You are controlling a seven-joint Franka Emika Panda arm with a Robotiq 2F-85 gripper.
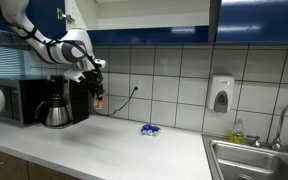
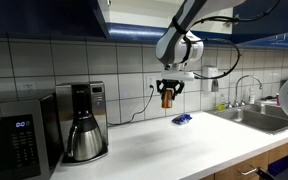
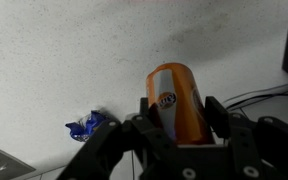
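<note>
An orange container (image 3: 174,98) with a rounded end and a small emblem is between the fingers of my gripper, which is shut on it. Seen from the second exterior view, the orange container (image 2: 167,98) hangs below the gripper (image 2: 167,88), high over the white counter. In the first exterior view the gripper (image 1: 98,88) is near the coffee maker, with the orange container (image 1: 99,101) under it, well clear of the counter.
The coffee maker (image 2: 82,125) and black microwave (image 2: 22,138) stand at the counter's left end. A crumpled blue packet (image 1: 150,129) lies near the wall. The sink (image 1: 249,163) is at the right. Mid-counter (image 1: 114,150) is bare.
</note>
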